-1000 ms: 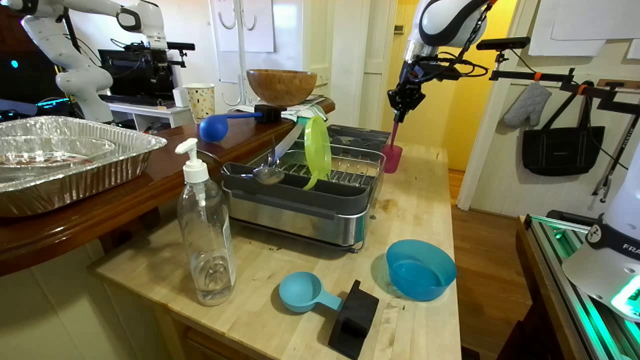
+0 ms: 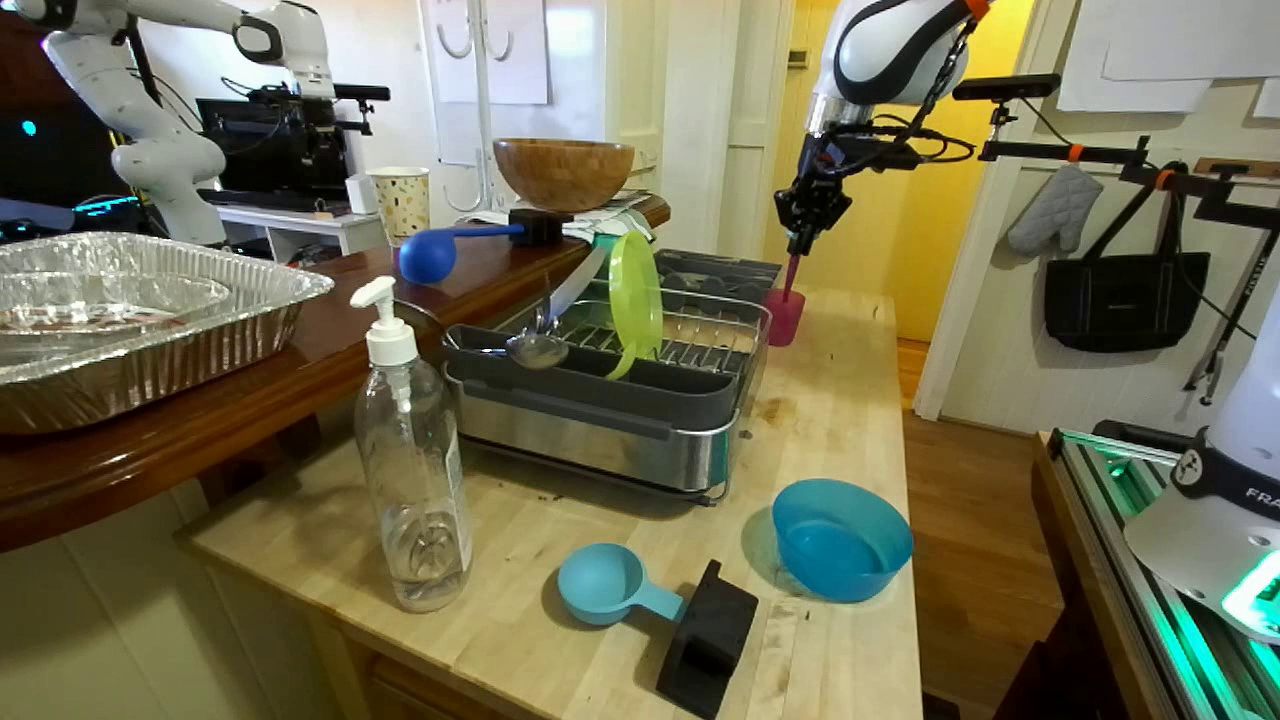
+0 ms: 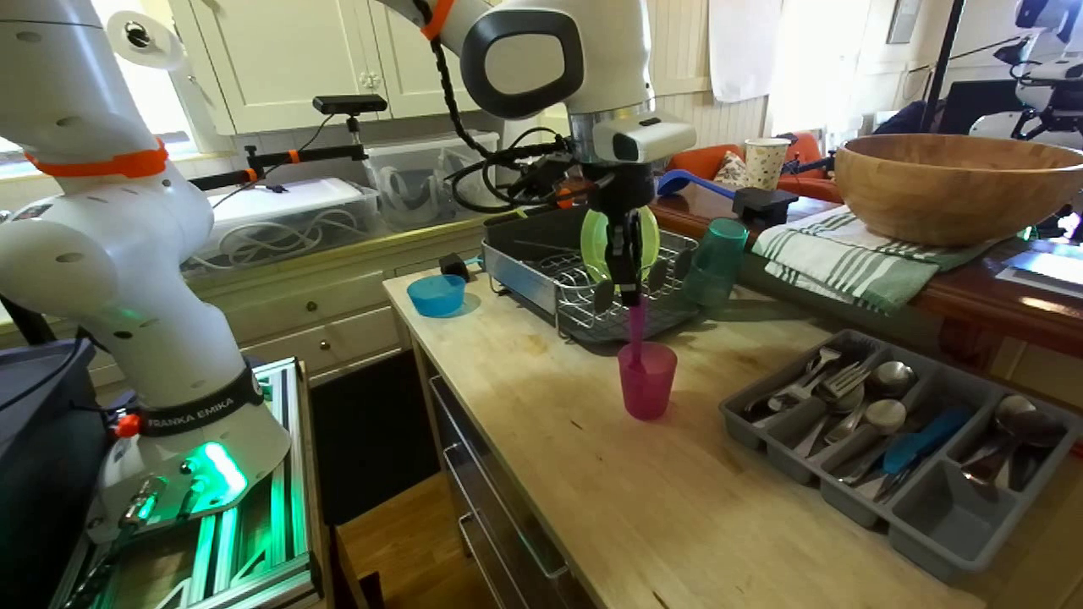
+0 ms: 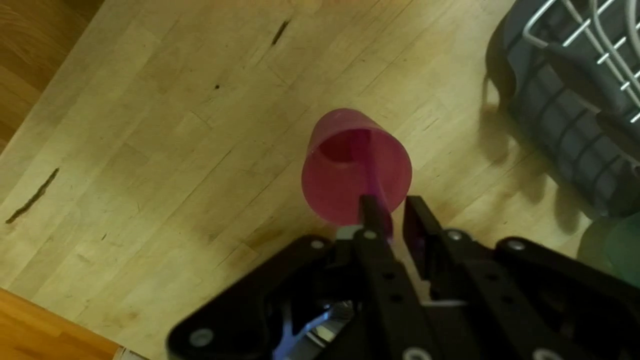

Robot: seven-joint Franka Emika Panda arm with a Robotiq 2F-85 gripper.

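A translucent pink cup (image 3: 650,394) stands upright on the wooden counter, beyond the dish rack. Inside it is a slim purple utensil (image 3: 636,326), its handle rising above the rim; its lower end shows only faintly through the cup wall. My gripper (image 3: 631,300) points down over the cup and is shut on the upper end of that handle. From the wrist view, the cup's mouth (image 4: 357,174) lies just ahead of the gripper, and the purple handle (image 4: 373,174) leads from the cup to the fingers. The fingers stay above the rim.
The dish rack (image 2: 600,414) holds a green plate (image 2: 636,300). A grey cutlery tray (image 3: 959,523) lies near the cup, with a teal cup (image 3: 718,259) by the rack. Farther off are a blue bowl (image 2: 840,540) and a soap bottle (image 2: 414,504). Counter around the pink cup is clear.
My gripper has shifted slightly down and to the right in exterior view 1, with a little less handle showing above the cup. The cup has hardly moved.
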